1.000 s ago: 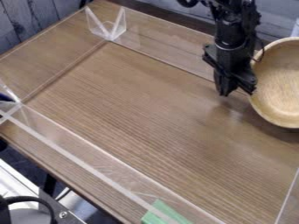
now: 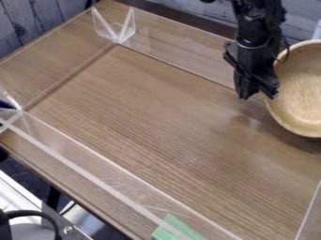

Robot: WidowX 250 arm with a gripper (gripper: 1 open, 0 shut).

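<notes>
My black gripper (image 2: pixel 249 86) hangs down at the upper right, its tip just left of a large pale tan round bowl or basket (image 2: pixel 301 97) that leans at the right edge. The gripper looks shut, with nothing visible between its fingers, though its dark tip is small in this view. Whether it touches the bowl's rim I cannot tell.
The wooden table (image 2: pixel 150 122) is bare across its middle and left. Clear plastic edging with corner brackets runs along its borders. A green patch (image 2: pixel 178 228) lies at the front, and a dark cable or fitting (image 2: pixel 25 220) sits at the lower left corner.
My gripper has risen slightly, and the arm above it has shifted a little to the right. The bowl has moved only slightly, if at all.
</notes>
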